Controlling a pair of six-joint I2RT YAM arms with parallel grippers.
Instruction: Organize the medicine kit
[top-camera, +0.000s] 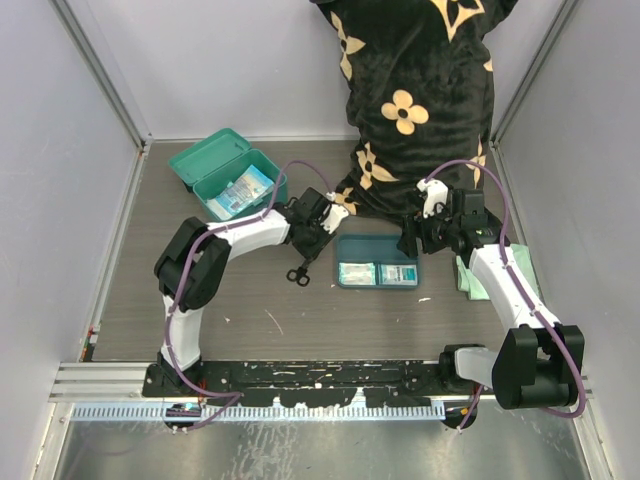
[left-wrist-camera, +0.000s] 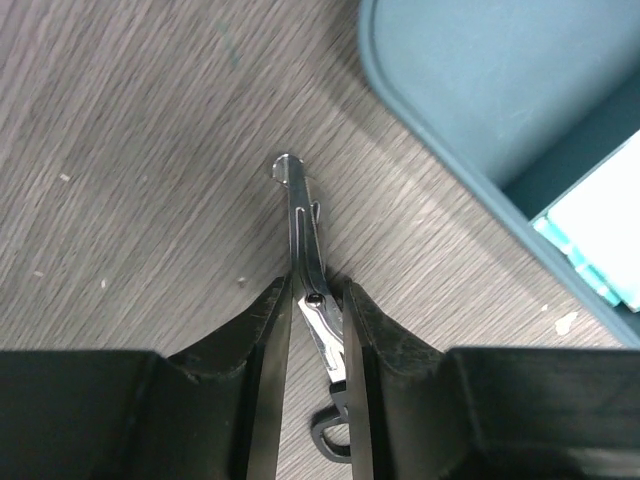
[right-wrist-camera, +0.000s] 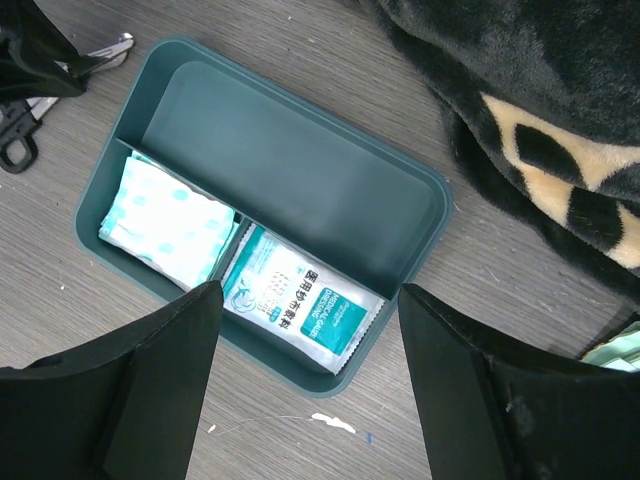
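Observation:
Steel scissors with black handles (left-wrist-camera: 306, 260) run between the fingers of my left gripper, which are close around them; whether they grip firmly is unclear. The grey-blue tray (top-camera: 380, 245) sits right of the scissors, holding a white dotted packet (right-wrist-camera: 165, 225) and a medical gauze packet (right-wrist-camera: 300, 298) in its front compartments; its large compartment is empty. My right gripper stands open above the tray.
A green lidded box (top-camera: 215, 170) with packets inside stands at the back left. A dark floral blanket (top-camera: 410, 70) fills the back right. A light green cloth (top-camera: 480, 285) lies at the right. The front-left table is clear.

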